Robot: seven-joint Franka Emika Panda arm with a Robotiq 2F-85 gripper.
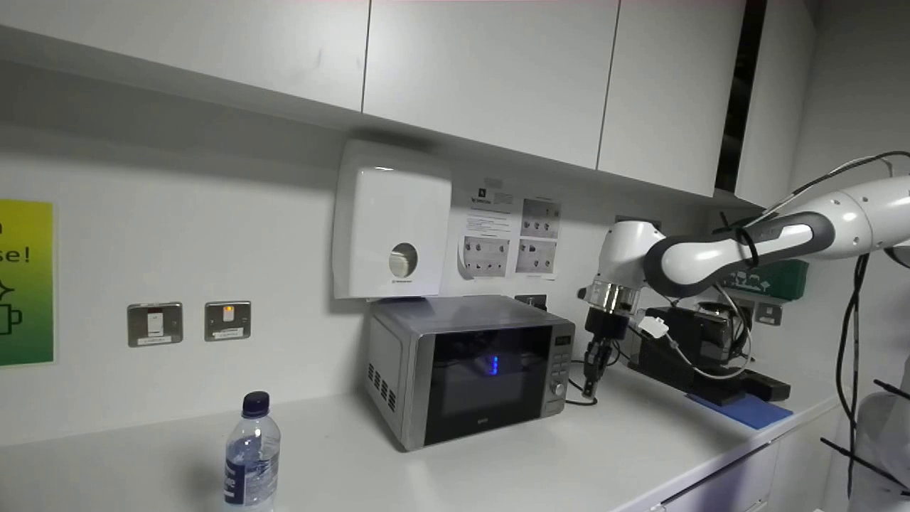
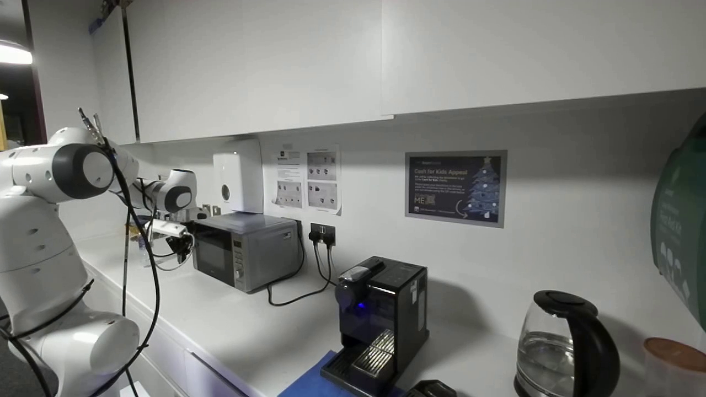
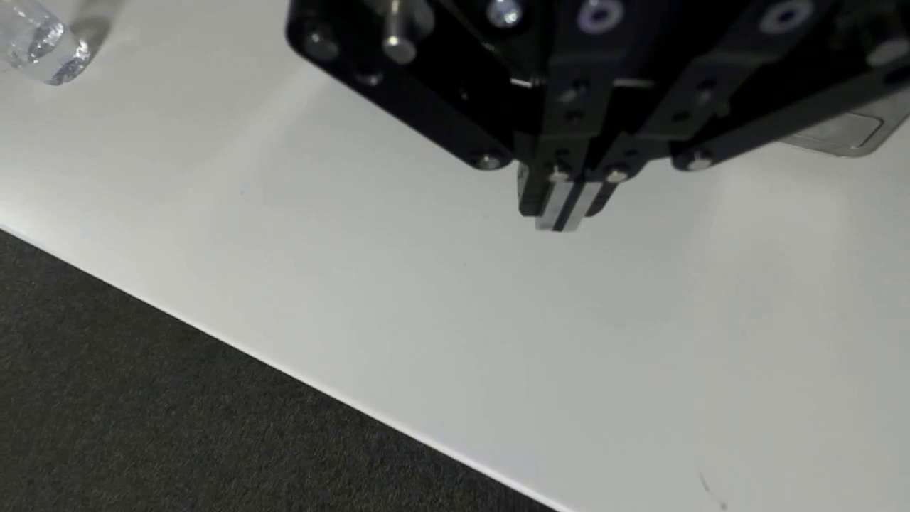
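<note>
My gripper is shut, and nothing shows between its fingers; bare white counter lies below it in the wrist view. In the first exterior view the gripper (image 1: 589,391) points down, just right of the control panel of the grey microwave (image 1: 478,384), apart from it as far as I can tell. The microwave door looks closed. A clear water bottle (image 1: 252,456) with a dark blue cap stands upright at the front left of the counter; part of it (image 3: 38,43) shows in the wrist view's top left corner.
A black coffee machine (image 2: 390,317) stands on the counter past the microwave, near a blue mat (image 2: 311,380) and a glass kettle (image 2: 546,350). Cables (image 2: 301,301) trail behind the microwave. Wall cupboards (image 1: 486,68) hang above. The counter's front edge (image 3: 256,358) is clear.
</note>
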